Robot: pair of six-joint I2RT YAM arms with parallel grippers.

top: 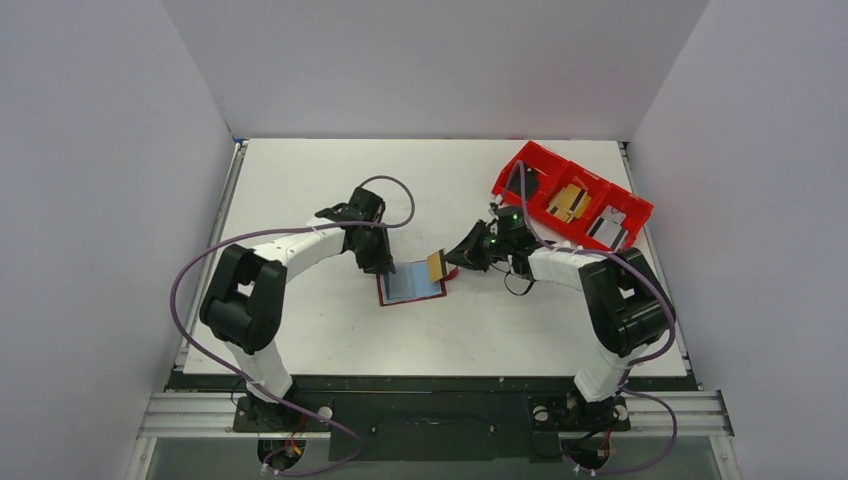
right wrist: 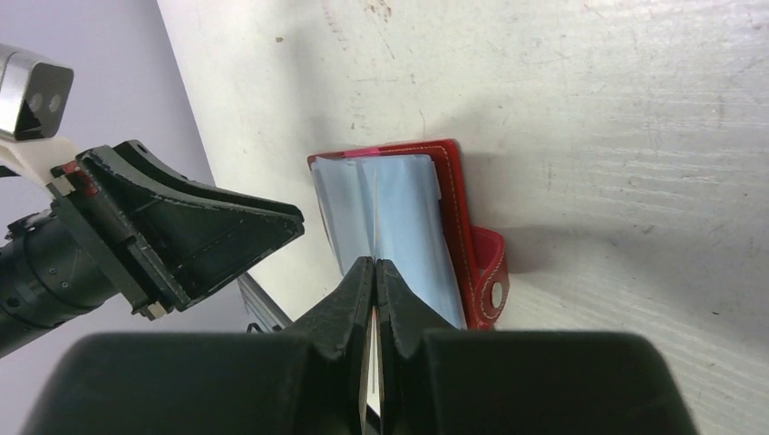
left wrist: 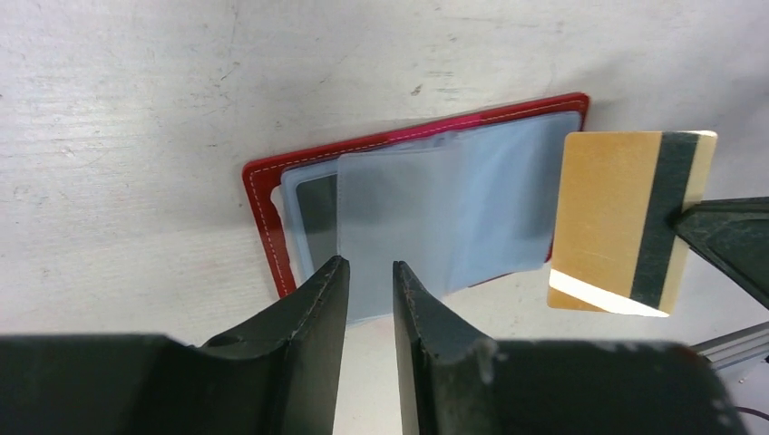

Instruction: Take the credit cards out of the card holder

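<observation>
The card holder [left wrist: 263, 204] lies unfolded on the table, with a red stitched border and pale blue clear sleeves; a dark card [left wrist: 317, 204] shows under its left sleeve. My right gripper is shut on a gold card [left wrist: 603, 213], gripping it by the black-striped end. That card is raised above the holder's right part, clear of the sleeve, and appears nearly edge-on in the right wrist view. Over the holder's left part is my left gripper, its fingertips parted with nothing between them.
A red tray [top: 600, 190] with three compartments stands at the back right, holding dark, gold and silver-grey cards. The holder's red strap with a snap [right wrist: 494, 281] sticks out at its right. Around the holder, the white table [top: 330, 350] is bare.
</observation>
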